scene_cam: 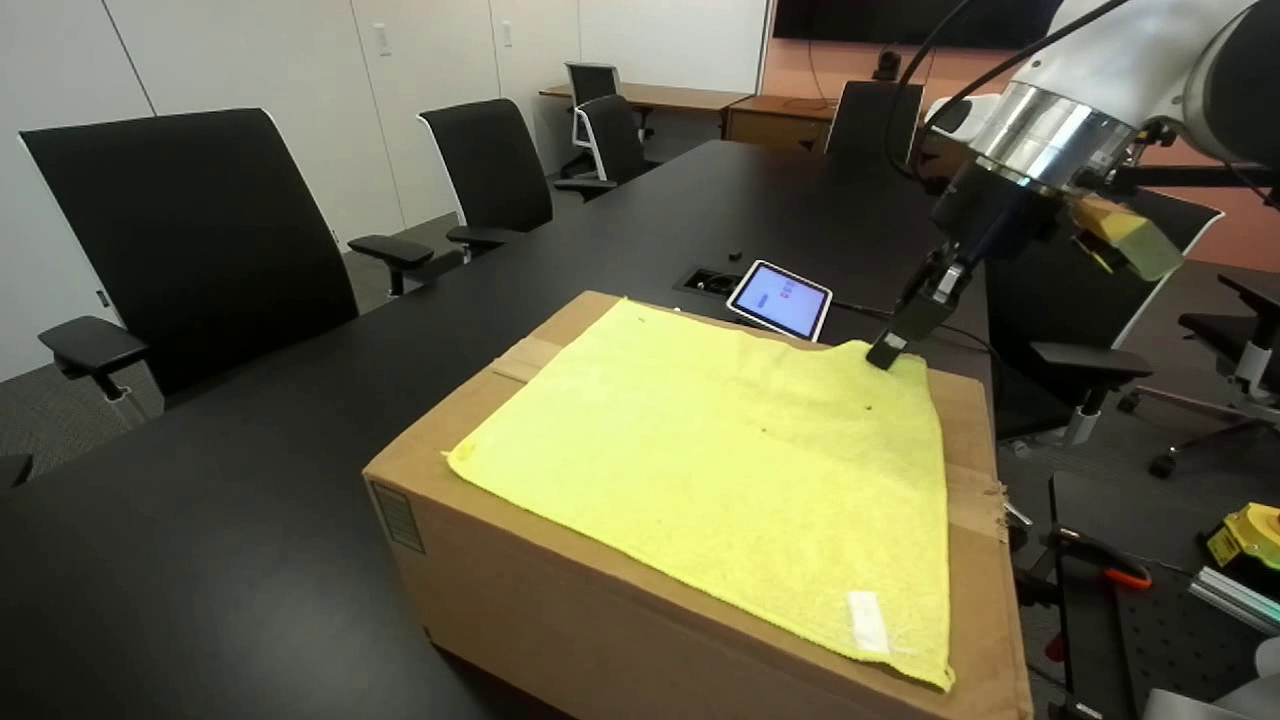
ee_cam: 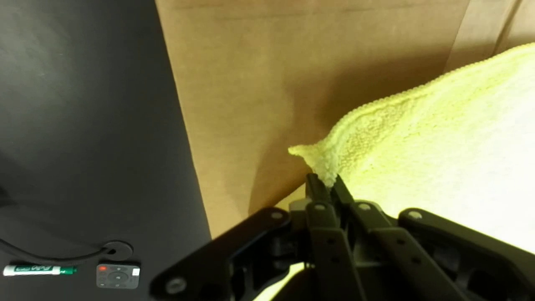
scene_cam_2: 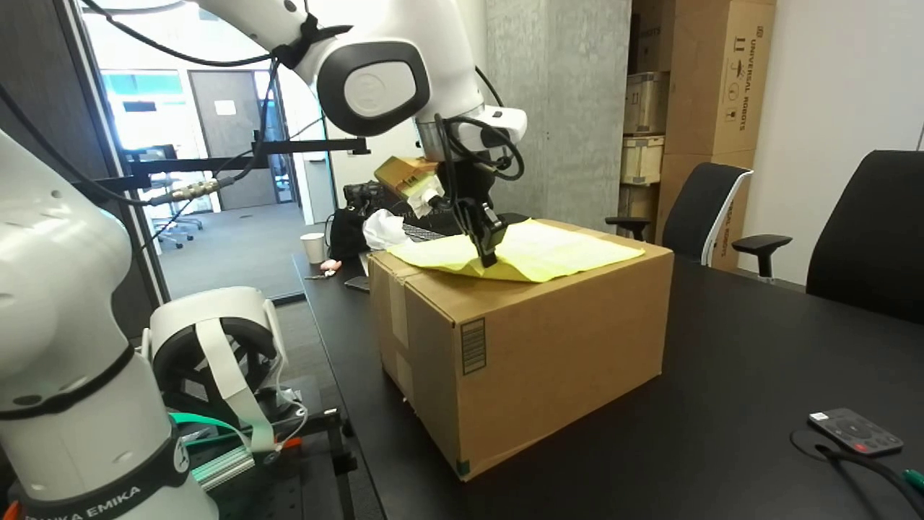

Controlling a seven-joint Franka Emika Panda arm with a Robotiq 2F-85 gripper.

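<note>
A yellow cloth [scene_cam: 720, 444] lies spread over the top of a cardboard box [scene_cam_2: 554, 347]. One of its corners, at the far right in exterior view 1, is raised a little and pinched by my gripper [scene_cam: 885, 353]. In the wrist view, the gripper is shut on this part of the cloth [ee_cam: 426, 135], and a small tip of fabric sticks out past the fingertips. Exterior view 2 shows the cloth's edge bulging up beside the gripper [scene_cam_2: 489, 259]. The other visible corners rest on the box.
Behind the box stands a small tablet [scene_cam: 781, 299] on the black table [scene_cam: 792, 204]. A remote [ee_cam: 118, 276] and a marker [ee_cam: 37, 270] lie on the table beside the box. Chairs [scene_cam: 192, 240] line the table. Much of the tabletop is clear.
</note>
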